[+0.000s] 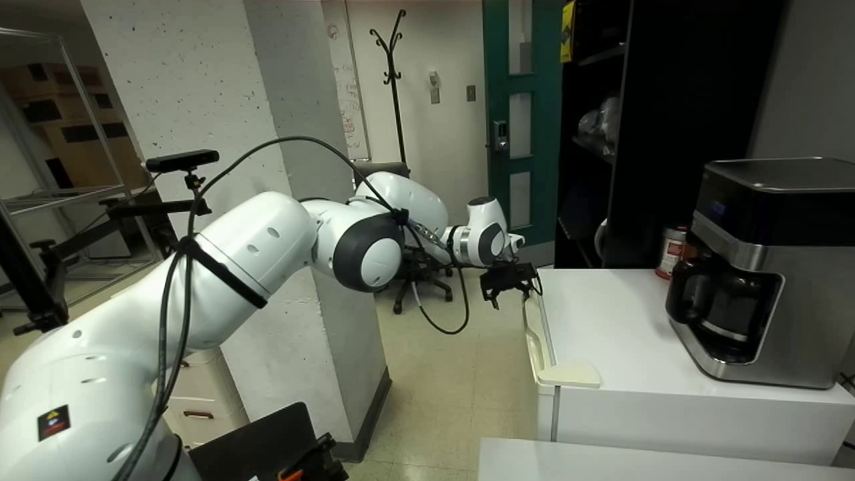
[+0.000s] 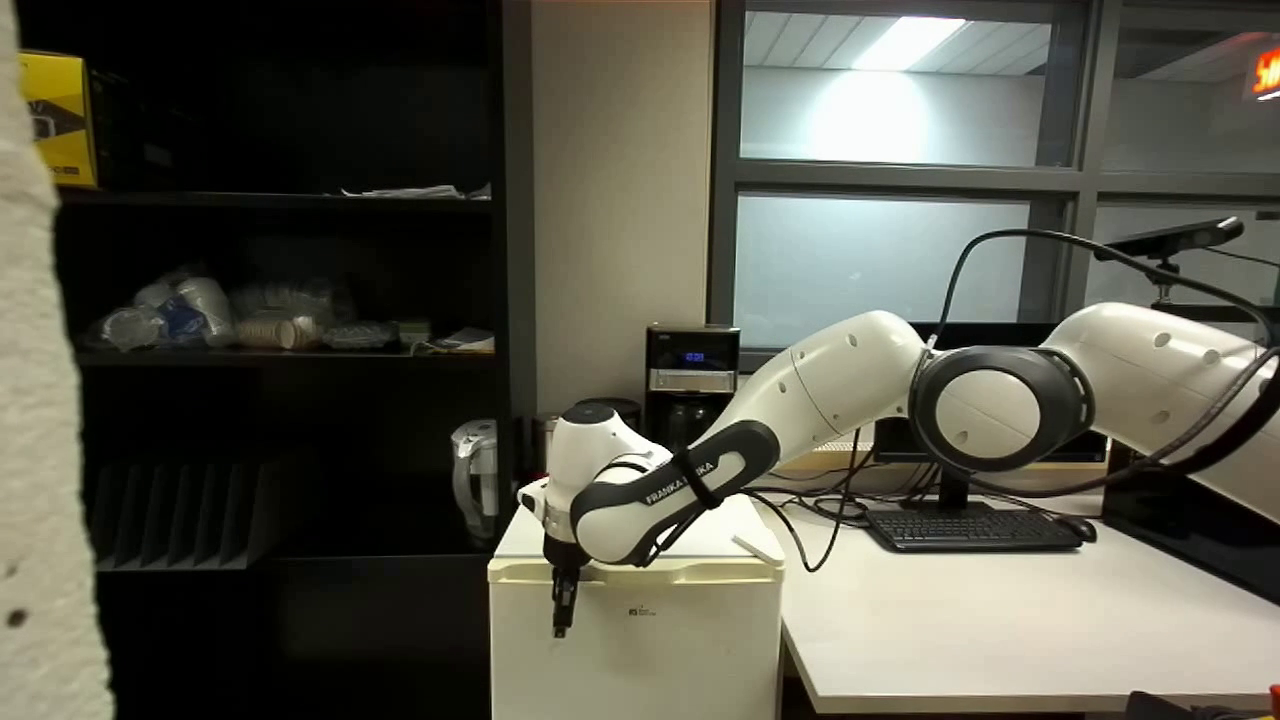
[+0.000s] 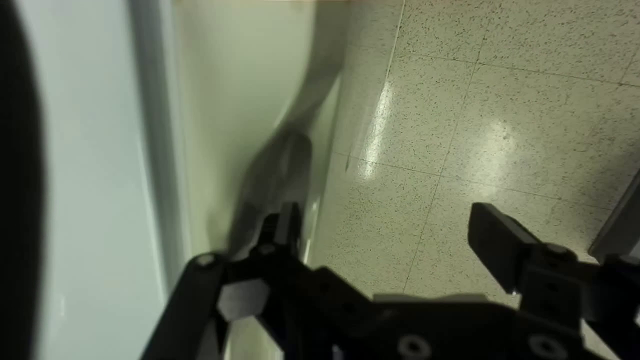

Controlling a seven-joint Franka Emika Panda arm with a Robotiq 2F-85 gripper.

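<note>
In the wrist view my gripper is open, its two fingers well apart with the thin outer lip of the fridge door's handle recess and the floor visible between them. The left finger (image 3: 289,225) reaches down over the cream edge of the small fridge's door (image 3: 234,66), close to a shadowed recess; whether it touches cannot be told. In exterior view 1 the gripper (image 1: 510,288) hangs at the far end of the fridge door (image 1: 535,325), and its right side overlaps the door's edge. Exterior view 2 has the gripper (image 2: 561,618) pointing down in front of the white fridge (image 2: 660,672), toward its left side. The door looks shut.
A coffee maker (image 1: 789,264) and a red-labelled can (image 1: 670,252) stand on the fridge top (image 1: 609,321). A dark shelf (image 2: 288,558) is left of the fridge, and a white desk (image 2: 960,624) with a keyboard (image 2: 972,528) is to the right. Open floor (image 1: 449,385) lies before the door.
</note>
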